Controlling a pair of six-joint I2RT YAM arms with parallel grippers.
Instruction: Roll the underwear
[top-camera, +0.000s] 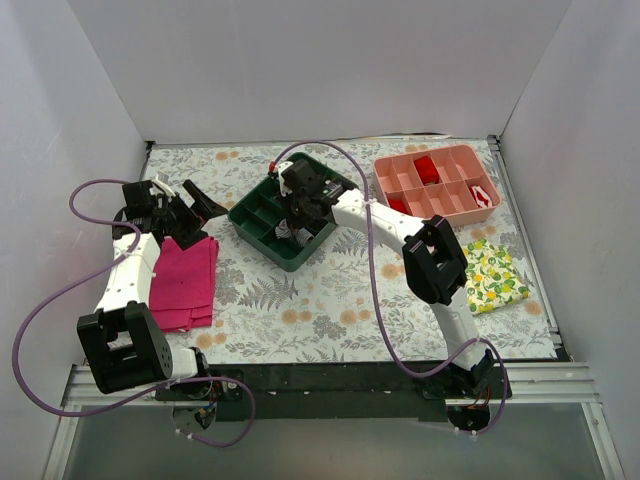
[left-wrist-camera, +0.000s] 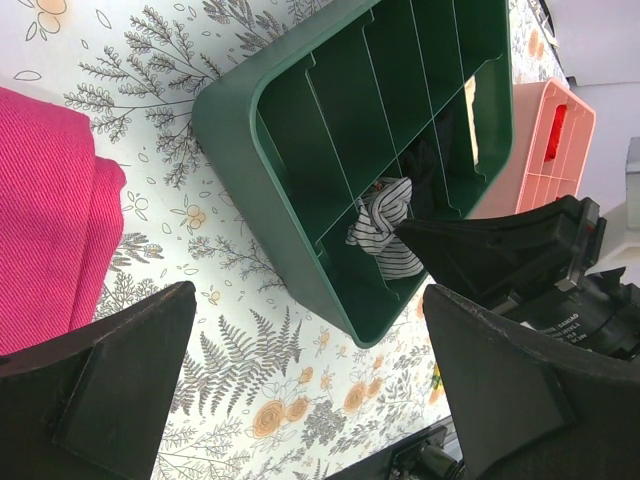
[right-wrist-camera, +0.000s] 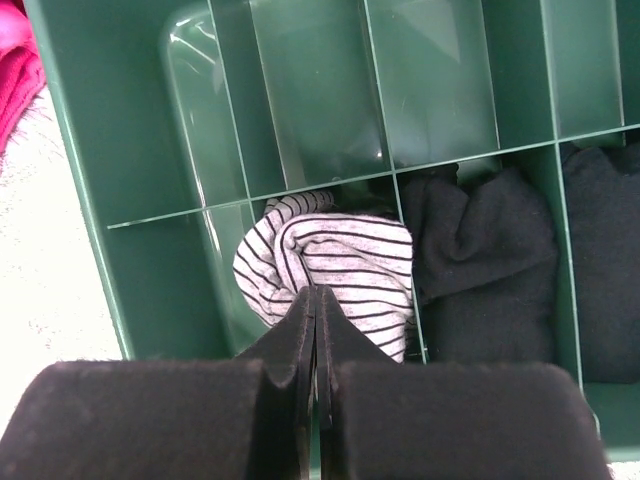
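Note:
Striped black-and-white underwear (right-wrist-camera: 350, 255) lies bunched in a compartment of the green divided box, one end curled over at its left in the right wrist view. My right gripper is shut, its tips over the striped cloth; nothing shows between its fingers. In the left wrist view its black tip (left-wrist-camera: 405, 232) is right beside the cloth, and I cannot tell if they touch. My left gripper (top-camera: 208, 215) stands open and empty left of the box.
Dark folded cloths (right-wrist-camera: 490, 260) fill compartments beside the striped one. A pink divided box (top-camera: 440, 202) with red items sits at the right, above a lemon-print cloth (top-camera: 492, 277). Pink-red cloth (top-camera: 183, 285) lies under the left arm. The front middle of the table is clear.

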